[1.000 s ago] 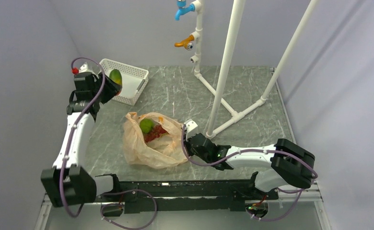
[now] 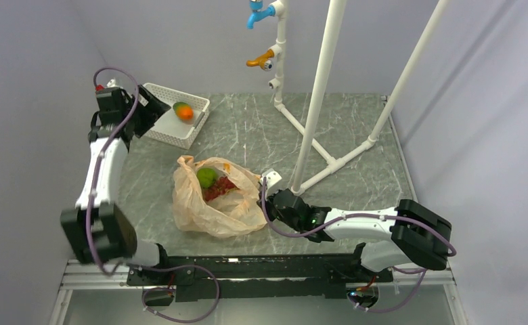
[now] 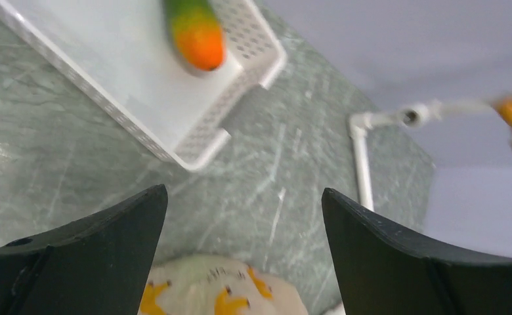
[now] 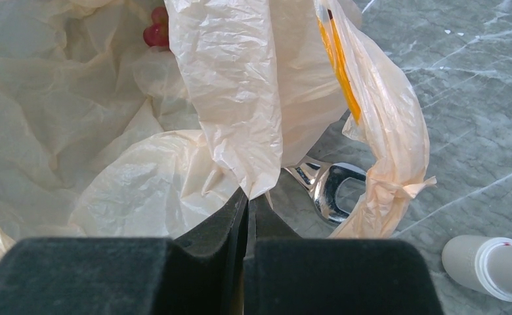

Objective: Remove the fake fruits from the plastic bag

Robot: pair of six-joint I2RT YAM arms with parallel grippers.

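Note:
The plastic bag (image 2: 214,218), pale and crumpled, stands on the table with its mouth open. Inside it are a green fruit (image 2: 206,177) and red grapes (image 2: 215,189). A green-orange mango (image 2: 183,111) lies in the white basket (image 2: 163,139). My left gripper (image 2: 160,105) hovers over the basket's left part, clear of the mango; its fingers (image 3: 102,239) stand wide apart with nothing between them. At the bag's right side, my right gripper is shut, its tips pinching a fold of the bag's edge (image 4: 243,131).
White pipes with a blue tap (image 2: 261,15) and an orange tap (image 2: 260,59) stand behind and right of the bag. A shiny wrench-like metal piece (image 4: 325,190) shows beside the bag in the right wrist view. Bare table lies between the basket and the pipes.
The mango was at the left gripper a second ago; now it lies free in the basket, farther right. The left arm has moved farther back. The right gripper stays at the bag's edge.

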